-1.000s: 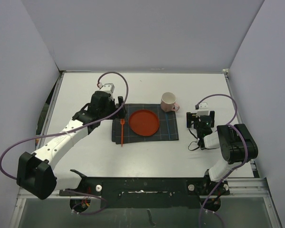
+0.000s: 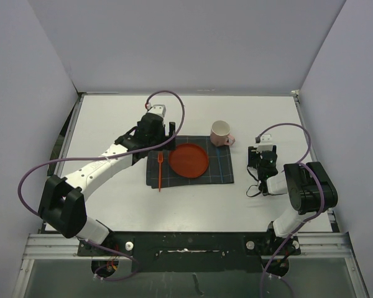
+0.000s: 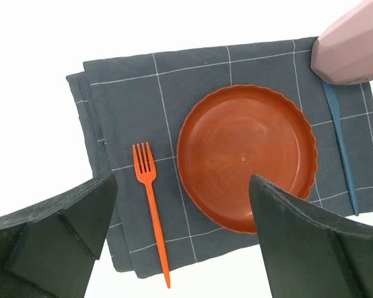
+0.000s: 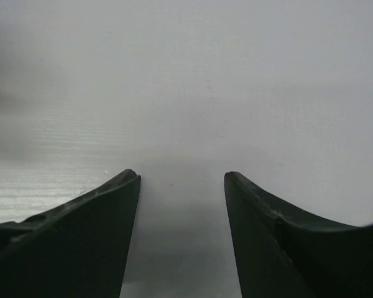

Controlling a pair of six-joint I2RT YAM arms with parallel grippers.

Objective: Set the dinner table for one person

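Observation:
A dark checked placemat [image 2: 217,174] holds an orange plate [image 2: 188,160], an orange fork [image 2: 160,171] to its left and a blue knife [image 3: 340,149] to its right. A pink mug [image 2: 220,133] stands at the mat's back right corner. My left gripper [image 2: 155,133] hangs open over the mat's back left, its fingers either side of the fork in the left wrist view, the right one overlapping the plate, holding nothing. My right gripper [image 2: 261,152] is at the table's right, right of the mat, part open with only bare surface between its fingers.
The white table [image 2: 105,198] is clear around the mat on the front, back and left. Walls border the table at the sides and back. A thin dark cable loops beside the right gripper.
My left arm has moved right and slightly back over the mat. The right gripper's fingers have drawn closer together.

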